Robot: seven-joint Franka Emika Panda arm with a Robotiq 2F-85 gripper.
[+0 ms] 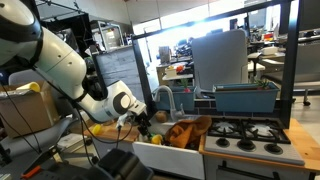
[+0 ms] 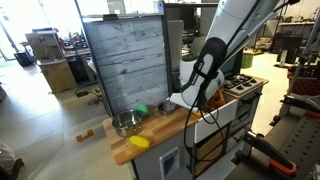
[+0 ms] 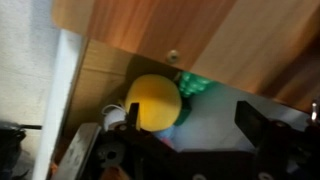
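My gripper is open, its dark fingers apart at the lower edge of the wrist view. A round yellow thing (image 3: pixel 153 102) lies below, near the left finger, with part of it hidden by the gripper. Something green and bumpy (image 3: pixel 192 84) is beside it. In the first exterior view the gripper (image 1: pixel 146 131) reaches down at the left end of a white-fronted sink (image 1: pixel 170 159). Small yellow and orange-brown things (image 1: pixel 190 132) show inside that sink. From the second exterior view, the fingertips are hard to make out.
A wooden edge (image 3: pixel 160 28) runs close above the yellow thing in the wrist view. The stove (image 1: pixel 255 139) and a blue-green bin (image 1: pixel 245 98) are to the right. On the counter are a metal bowl (image 2: pixel 127 122) and another yellow thing (image 2: pixel 140 141).
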